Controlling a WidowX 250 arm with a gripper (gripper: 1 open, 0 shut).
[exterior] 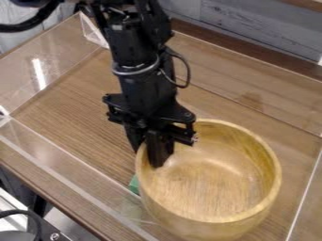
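Observation:
A black gripper [156,147] reaches down from the top of the camera view and is shut on the left rim of a pale yellow bowl [220,188], which sits at the lower right. Its fingertips are mostly hidden in shadow at the rim. A small green object [134,186] shows beside and partly behind the bowl's left side.
The wooden floor of the enclosure [70,113] is otherwise clear to the left and behind the bowl. Clear plastic walls edge it at left and right, with cables at the lower left.

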